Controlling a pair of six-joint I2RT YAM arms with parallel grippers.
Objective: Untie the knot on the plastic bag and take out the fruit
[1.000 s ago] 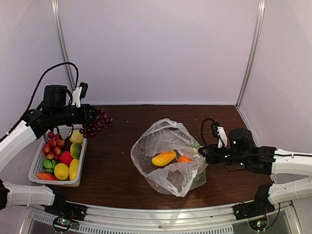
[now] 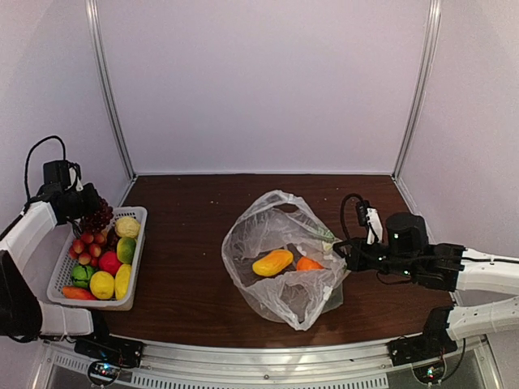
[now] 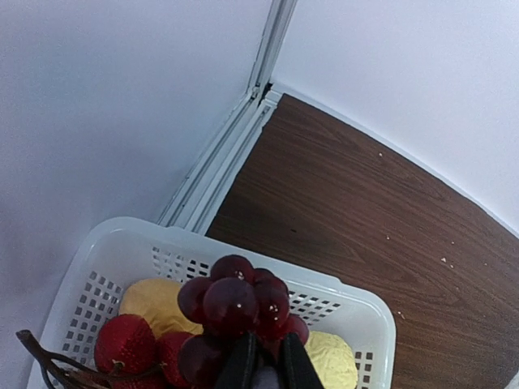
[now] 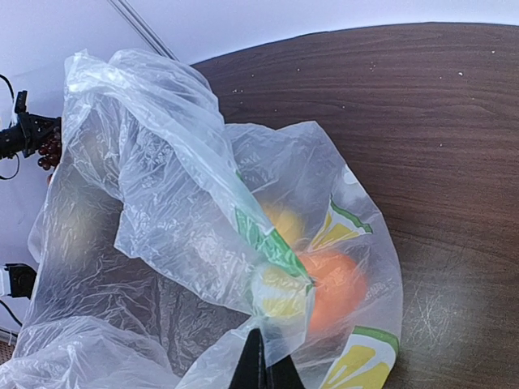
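Note:
A clear plastic bag (image 2: 304,304) stands wide open on the table, its mouth showing a yellow papaya-like fruit (image 2: 272,262) and an orange fruit (image 2: 308,264) inside. At the bag's right rim my right gripper (image 2: 340,249) is shut on the film; in the right wrist view the plastic (image 4: 203,377) runs into its fingertips. Over the back of the basket, dark red grapes (image 3: 231,306) hang in my left gripper, which is shut on the bunch. The grapes partly cover the left fingertips.
The white basket (image 2: 139,243) at the left holds several fruits, among them a yellow lemon (image 2: 102,284) and a green mango (image 2: 126,250). Bare table (image 2: 186,235) lies between basket and bag. Walls enclose the back and sides.
My left gripper has carried the grapes leftward and down, from over the table to over the basket. The right gripper has shifted only slightly, the bag's rim moving with it.

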